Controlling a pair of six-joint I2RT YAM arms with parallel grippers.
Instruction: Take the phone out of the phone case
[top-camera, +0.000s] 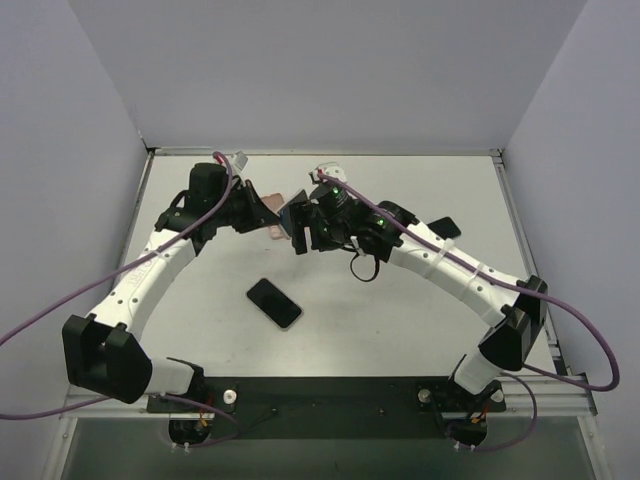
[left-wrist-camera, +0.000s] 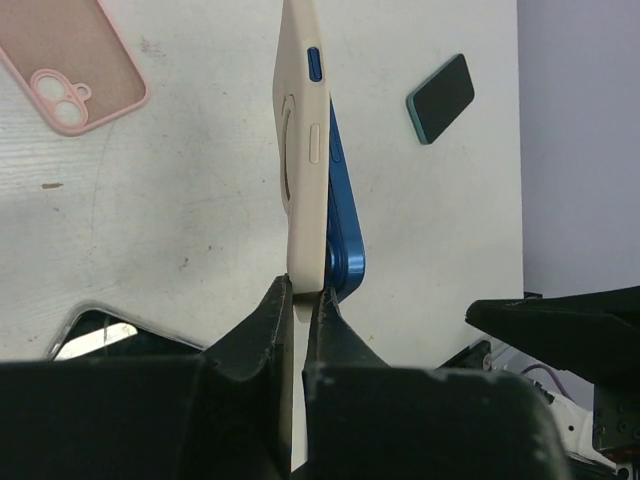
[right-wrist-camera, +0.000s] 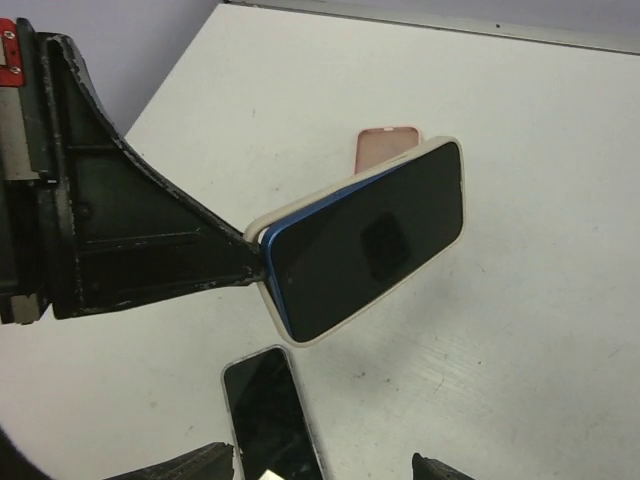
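Observation:
A blue phone (right-wrist-camera: 365, 240) sits askew in a cream case (left-wrist-camera: 298, 150), lifted off the table, its left end slightly proud of the case. My left gripper is shut on one end of the case. My right gripper stands open, its two fingertips at the bottom of the right wrist view, below the cased phone; in the top view (top-camera: 305, 225) it is close beside it, partly hiding it.
An empty pink case (left-wrist-camera: 75, 60) lies behind. A phone in a clear case (top-camera: 274, 303) lies in front on the table, another dark phone (left-wrist-camera: 440, 98) at the right. The white table is otherwise mostly clear.

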